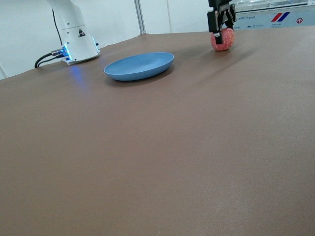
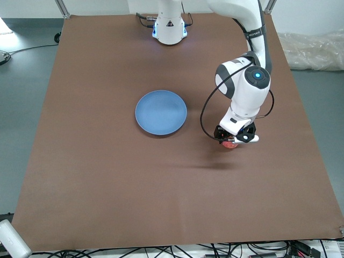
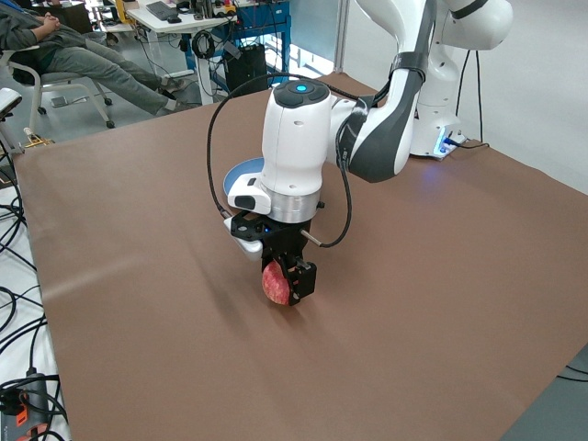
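Note:
A red apple [image 1: 222,42] stands on the brown table [image 2: 134,193], right of the blue plate [image 2: 160,112] in the left view. My black gripper [image 3: 288,276] is low around the apple, with fingers on either side of it; whether they press on it is unclear. In the left view the wrist housing hides most of the apple [image 2: 229,145]. In the top view the gripper [image 1: 224,32] reaches down over it.
My white arm base [image 2: 169,29] with cables stands at the back edge. Cable bundles run along the near edge. The rest of the table is bare, and a seated person is beyond it in the right view.

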